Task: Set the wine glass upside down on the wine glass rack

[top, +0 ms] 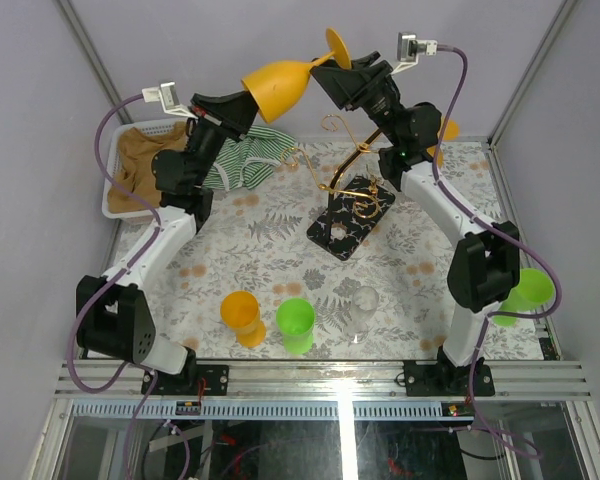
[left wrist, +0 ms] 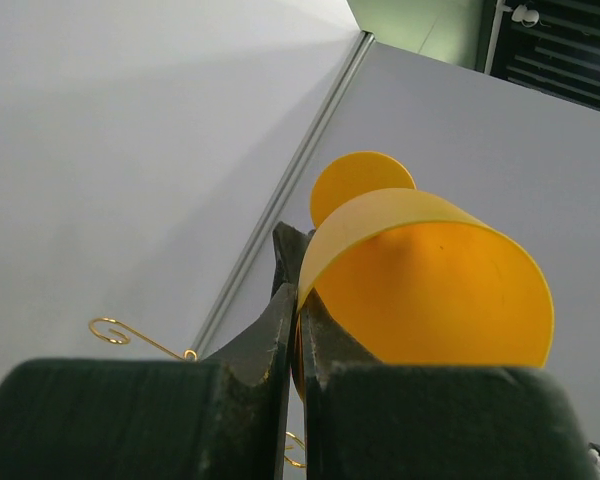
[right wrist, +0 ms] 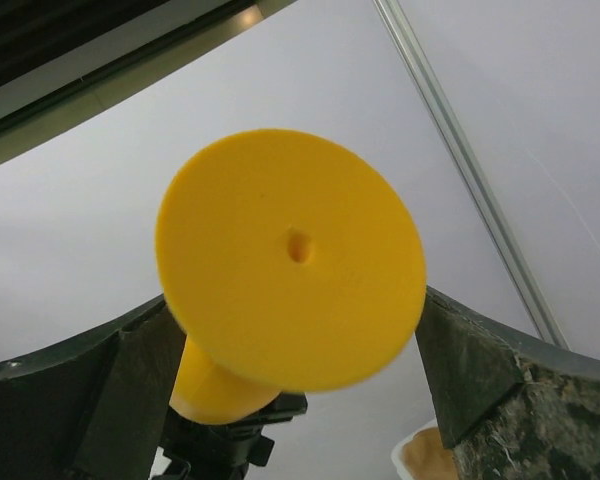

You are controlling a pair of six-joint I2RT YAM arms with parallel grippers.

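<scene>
A yellow wine glass is held sideways high above the table, my left gripper shut on the rim of its bowl, as the left wrist view shows. My right gripper stands open around the stem end by the round foot; in the right wrist view the foot sits between its open fingers. The gold wine glass rack on its black base stands below, toward the back middle.
An orange cup, a green cup and a clear glass stand along the front edge. Green cups are at the right. A white basket with brown cloth and a striped cloth lie at the back left.
</scene>
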